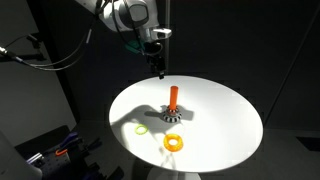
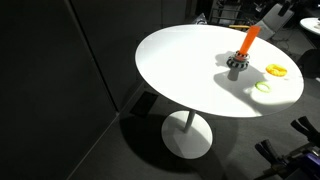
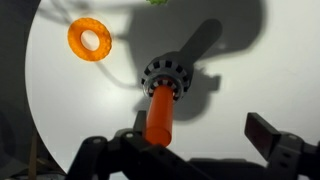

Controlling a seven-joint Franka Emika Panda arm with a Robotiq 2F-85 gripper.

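Observation:
An orange-red post (image 1: 173, 97) stands upright on a dark, ridged round base (image 1: 172, 115) on the white table. Above and to the left of the post in exterior view 1 hangs my gripper (image 1: 159, 70). Seen from the wrist, the gripper has its fingers wide apart, and nothing is held between them. The post (image 3: 160, 118) appears nearer the left finger there. An orange ring (image 1: 173, 142) and a thin yellow-green ring (image 1: 141, 129) lie flat on the table, apart from the base.
The round white table (image 2: 170, 60) has a wide bare area on the side away from the rings. Cables hang from the arm at upper left in exterior view 1. Dark floor surrounds the table's pedestal (image 2: 187, 135).

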